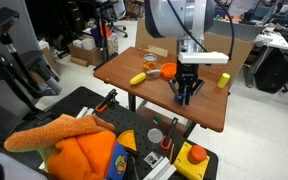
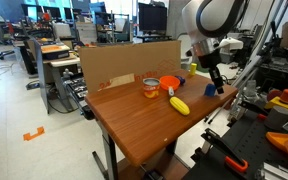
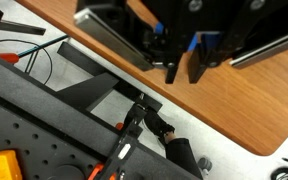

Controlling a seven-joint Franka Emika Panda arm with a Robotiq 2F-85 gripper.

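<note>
My gripper (image 1: 185, 97) is low over the front part of the wooden table, at a small blue cup-like object (image 2: 209, 89). In the wrist view the dark fingers (image 3: 171, 70) stand close together with a narrow gap, and blue shows behind them. The blue object is mostly covered by the gripper in exterior view 1. Whether the fingers touch or grip it is not clear.
A yellow banana-like object (image 2: 179, 105) and an orange bowl (image 2: 169, 82) are on the wooden table (image 2: 134, 125). A yellow cylinder (image 1: 223, 80) stands toward the right edge. A cardboard panel (image 2: 129, 62) rises along the back. Bare wood lies right of the gripper.
</note>
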